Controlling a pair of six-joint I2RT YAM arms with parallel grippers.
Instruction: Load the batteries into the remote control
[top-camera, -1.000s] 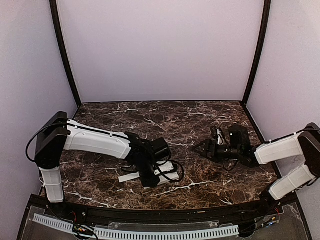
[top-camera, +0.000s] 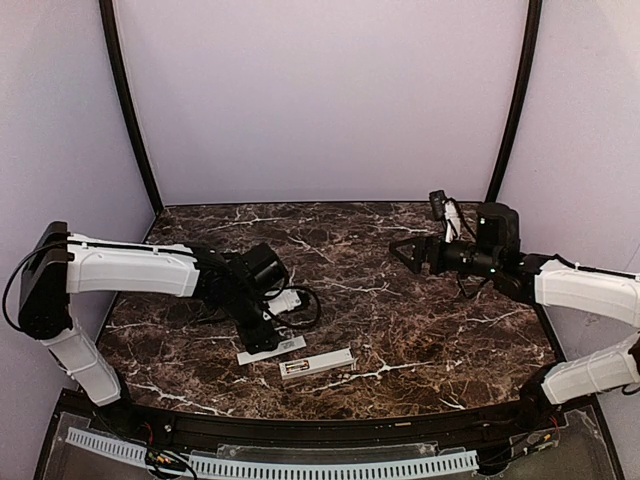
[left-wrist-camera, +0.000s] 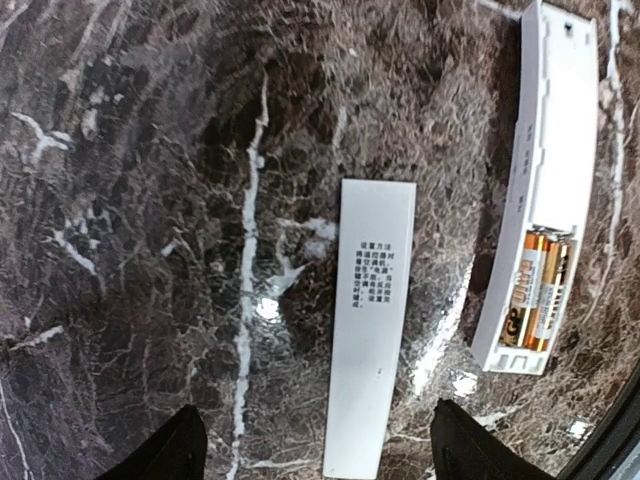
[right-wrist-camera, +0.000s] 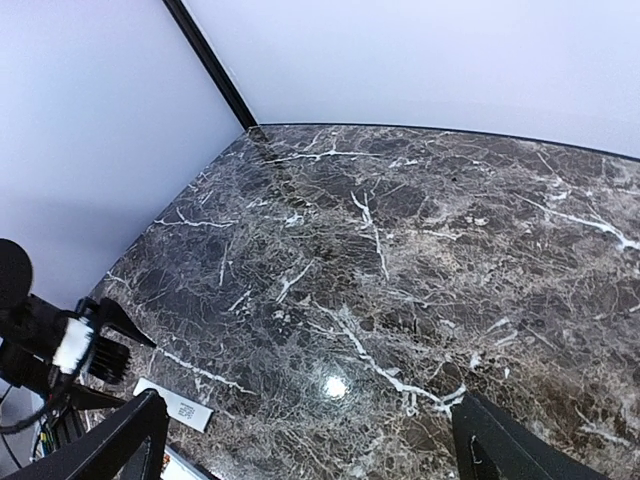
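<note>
The remote (top-camera: 325, 362) (left-wrist-camera: 536, 130) lies open-backed on the marble table, two batteries (left-wrist-camera: 536, 290) lying side by side in its compartment. Its loose white cover (top-camera: 260, 353) (left-wrist-camera: 372, 330) lies beside it with printed text facing up. My left gripper hangs over the cover, its fingers apart and nothing between them. My right gripper is open and empty, raised over the right side of the table; in the top view it points toward the middle.
The marble table (top-camera: 350, 250) is otherwise clear, with wide free room at the back and centre. Pale walls (top-camera: 320, 100) enclose it at the back and sides.
My left gripper has moved up and leftward from over the remote to over the cover, uncovering the remote. My right arm has risen and moved back slightly.
</note>
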